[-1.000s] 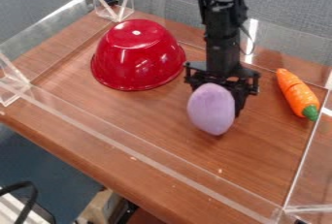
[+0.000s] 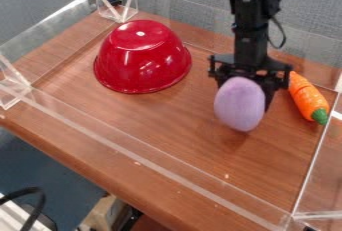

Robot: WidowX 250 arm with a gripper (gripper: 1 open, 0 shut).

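Observation:
My black gripper (image 2: pixel 251 73) hangs down at the centre right of the camera view, just behind a purple eggplant-like object (image 2: pixel 239 104), which appears to be held tilted at its fingers; whether it is gripped is hard to tell. A red upturned bowl (image 2: pixel 140 56) sits at the back left. An orange carrot (image 2: pixel 306 97) with a green top lies at the right, beside the gripper.
A wooden table (image 2: pixel 147 155) is ringed by clear plastic walls. Its front and left parts are clear.
The gripper and purple object have moved right and up from where they were, closer to the carrot.

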